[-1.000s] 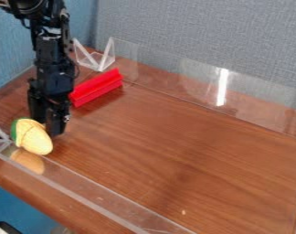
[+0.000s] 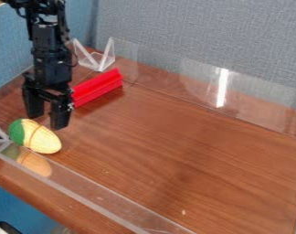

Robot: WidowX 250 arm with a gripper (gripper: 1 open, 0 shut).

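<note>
My black gripper [image 2: 47,108] hangs at the left of the wooden table, open, with its fingers pointing down. Just below and in front of it lies a yellow corn cob with a green husk [image 2: 38,136], near the front left corner by the clear wall. Nothing shows held between the fingers. Behind the gripper, to its right, lies a red elongated block [image 2: 100,86].
A clear triangular stand [image 2: 97,57] sits at the back left. Clear low walls edge the table [image 2: 187,155]. A small dark blue item at the far left edge is partly cut off. The middle and right of the table are free.
The gripper has shifted slightly left, and its fingers now look farther apart. The corn's position is nearly the same.
</note>
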